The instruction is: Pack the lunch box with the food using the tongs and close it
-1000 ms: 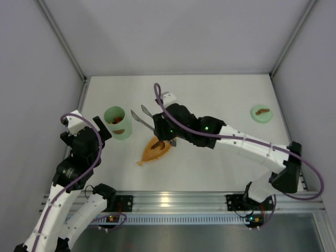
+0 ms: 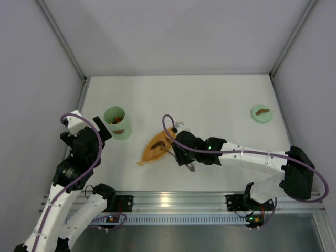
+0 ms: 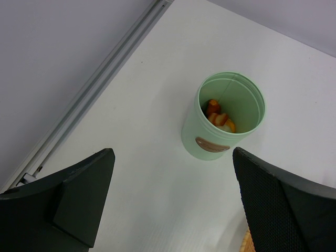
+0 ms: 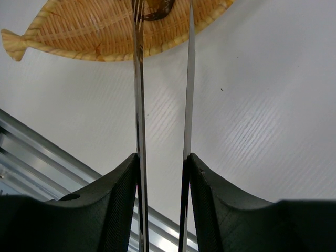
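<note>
A pair of metal tongs [image 4: 139, 105] sits between the fingers of my right gripper, which presses both arms from outside; a gap remains between them. Their tips reach over the woven leaf-shaped basket [image 4: 94, 50], on either side of a brown food piece [image 4: 158, 10]. Whether they touch it cannot be told. From above, the brown food [image 2: 157, 145] lies in the basket. A green lunch box cup [image 3: 207, 139] stands upright at left, with orange-brown and white food [image 3: 219, 119] inside. My left gripper is open and empty, short of the cup.
A round green lid [image 2: 261, 119] with a brown handle lies far right. White table [image 2: 226, 110] is clear between basket and lid. A metal rail [image 2: 178, 199] runs along the front, and grey walls enclose the sides and back.
The right arm has drawn the tongs toward the front right, so the tips now lie over the basket instead of beyond it. The left arm has stayed still.
</note>
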